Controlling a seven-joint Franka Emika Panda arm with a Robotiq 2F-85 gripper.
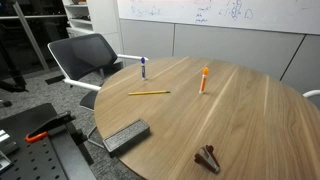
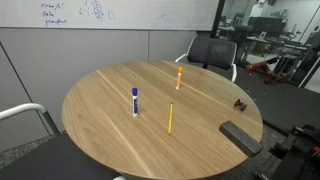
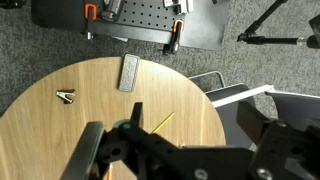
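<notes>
My gripper shows in the wrist view, its dark fingers standing wide apart with nothing held between them, high above the table. On the round wooden table point(image 1: 240, 120) lie a yellow pencil point(image 1: 150, 93), a grey block-like eraser point(image 1: 127, 138) at the near edge and a small dark brown clip-like object point(image 1: 207, 158). A blue-capped marker point(image 2: 135, 102) and an orange marker point(image 2: 179, 76) stand upright. From the wrist, the pencil point(image 3: 163, 122) appears in the finger gap; the eraser point(image 3: 129, 72) and brown object point(image 3: 66, 96) lie beyond the fingers. The exterior views do not show the gripper.
An office chair point(image 1: 85, 58) stands close to the table's edge. A dark perforated robot base plate point(image 3: 150, 15) adjoins the eraser's side of the table. A whiteboard point(image 1: 215, 12) hangs behind. Much of the tabletop is bare between the scattered objects.
</notes>
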